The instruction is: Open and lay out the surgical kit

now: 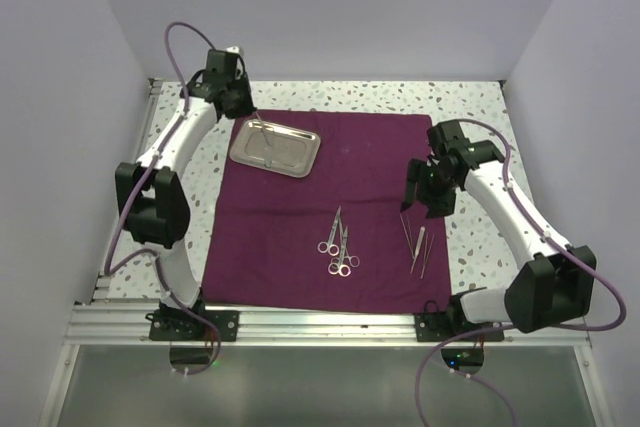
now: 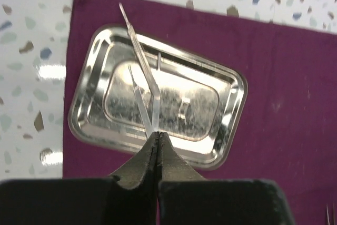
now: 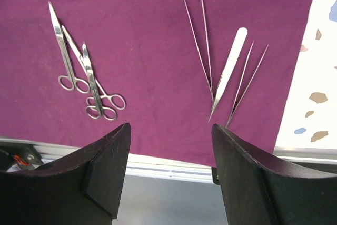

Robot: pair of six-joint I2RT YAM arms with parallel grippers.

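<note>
The silver tray [image 2: 234, 125] lies on the purple cloth. Inside it are two thin pale-handled instruments [image 2: 144, 110], partly overlapping. A longer metal instrument [image 2: 140, 55] slants over them, its pointed end beyond the tray's far rim; whether it rests on the rim I cannot tell. My left gripper is shut above the tray, and nothing shows between its fingertips. Several scissors-like tools [image 3: 90, 77] lie at the cloth's lower middle. To their right are two pairs of tweezers [image 3: 199, 51] and a white-handled instrument [image 3: 231, 64]. My right gripper hangs over them, open and empty.
Bare purple cloth [image 1: 330, 172] spreads between the tray and the tools. A speckled tabletop [image 1: 470, 102] surrounds it. Along the front runs a metal rail [image 1: 330, 322].
</note>
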